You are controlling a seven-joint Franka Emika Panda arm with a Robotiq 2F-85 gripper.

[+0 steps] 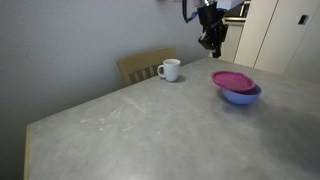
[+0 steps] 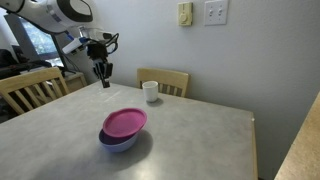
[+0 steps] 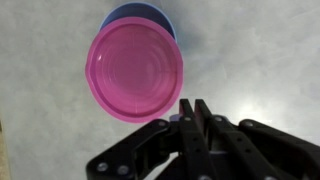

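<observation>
A round pink lid [image 1: 232,81] lies tilted over the blue bowl [image 1: 241,97], covering most of its opening; one side of the lid sticks out past the bowl's rim. My gripper [image 1: 217,54] is above and apart from the lid, with a visible gap between. In exterior view 2 the gripper [image 2: 105,84] hangs behind and left of the lid [image 2: 124,122]. From the wrist, the lid [image 3: 135,68] shows flat face up, with a strip of the bowl [image 3: 140,10] beyond it. The fingers look close together, and no object shows between them.
A white mug [image 1: 170,70] stands near the table's back edge, by a wooden chair [image 1: 146,62]. Another wooden chair [image 2: 35,90] is at the left in exterior view 2. Much of the grey table [image 1: 120,130] is bare.
</observation>
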